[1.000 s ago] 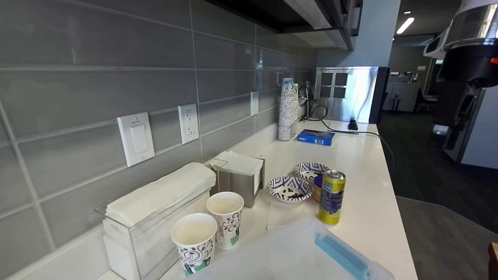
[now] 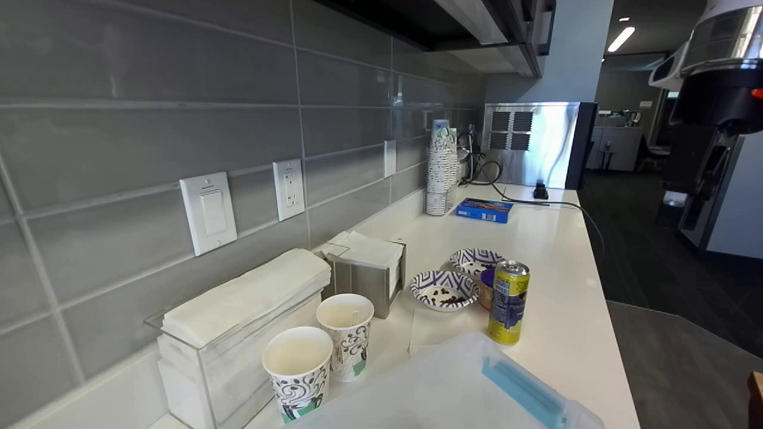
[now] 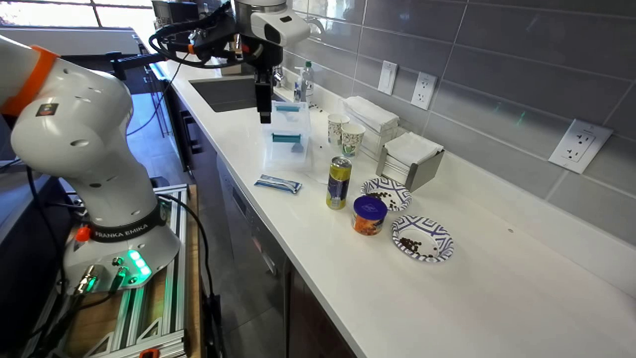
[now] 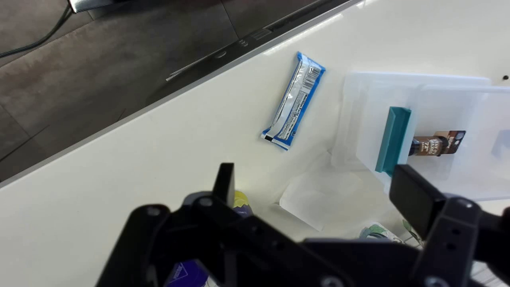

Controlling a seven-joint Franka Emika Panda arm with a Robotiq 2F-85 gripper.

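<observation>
My gripper hangs high over the counter, its two black fingers wide apart and nothing between them. A blue and silver wrapped bar [image 4: 295, 100] lies flat on the white counter, well below it. Beyond the bar is a clear plastic box [image 4: 354, 110] with teal latches; a small brown-labelled bottle [image 4: 430, 146] shows inside it. A yellow and purple can [image 3: 338, 184] stands upright, mostly hidden behind a finger in the wrist view. Next to the can is a purple-lidded jar [image 3: 368, 215].
Two patterned bowls [image 3: 423, 239] with dark bits stand near the jar. Paper cups [image 2: 298, 368] and napkin holders [image 2: 397, 286] line the wall side. Free counter lies at the front right of exterior view 2; the counter edge [image 4: 181, 93] drops to the floor.
</observation>
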